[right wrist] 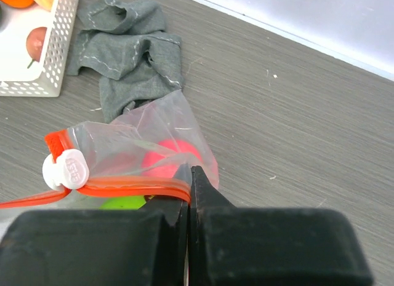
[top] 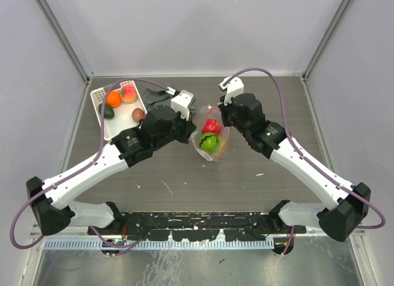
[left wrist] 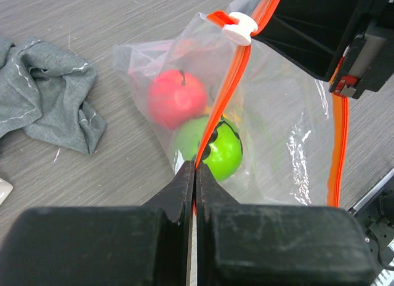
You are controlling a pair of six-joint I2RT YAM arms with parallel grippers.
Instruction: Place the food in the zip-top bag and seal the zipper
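A clear zip top bag [top: 198, 121] with orange zipper strips spans the gap between my two grippers. Inside it are a red apple-like fruit [left wrist: 177, 99] and a green fruit with dark stripes [left wrist: 223, 149]. My left gripper is shut on one orange edge of the bag. The right gripper is shut on the orange rim, its pads pinching the strip partway along. A white zipper slider sits on the orange strip, and the right wrist view shows this slider [right wrist: 65, 170] left of my fingers. The mouth appears open.
At the back left stands a white basket [top: 112, 133] holding an orange [top: 114, 99], a peach-like fruit [top: 128, 94], an avocado-like item and a brown-red fruit [top: 138, 115]. A crumpled grey cloth [right wrist: 136, 52] lies behind the bag. Bare table extends to the right and in front.
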